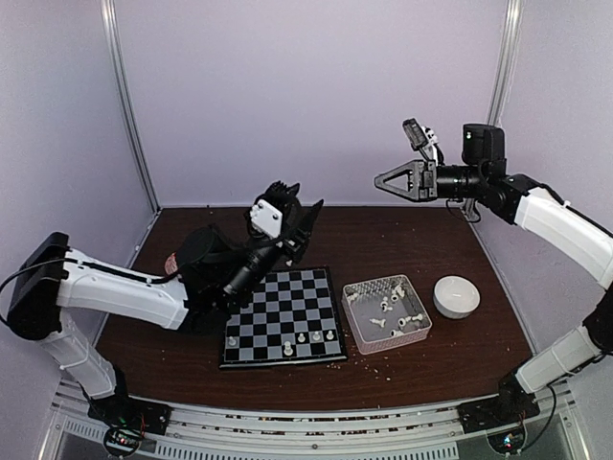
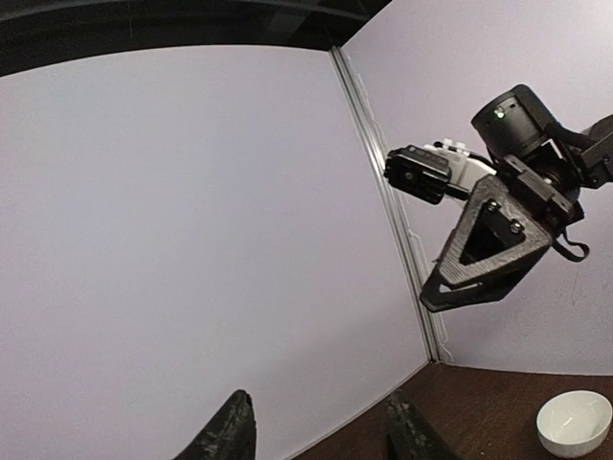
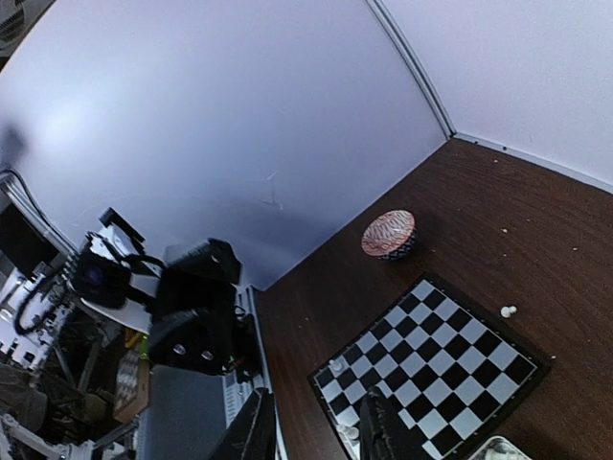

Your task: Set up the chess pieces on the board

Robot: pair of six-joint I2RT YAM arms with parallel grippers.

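Observation:
The checkered chessboard (image 1: 287, 307) has several white pieces along its front; my left arm hides part of it in the top view. A white piece (image 3: 508, 311) lies on the table beside the board in the right wrist view. A clear box (image 1: 383, 340) of loose white pieces sits right of the board. My left gripper (image 1: 306, 206) is raised over the board, open, with nothing seen between its fingers. My right gripper (image 1: 383, 180) is raised above the back right, its fingers (image 3: 249, 431) apart with nothing visible between them.
A white bowl (image 1: 456, 295) stands right of the box. A patterned bowl (image 3: 389, 233) stands beyond the board on the left. Bare tabletop (image 1: 412, 374) shows at the front right and along the back.

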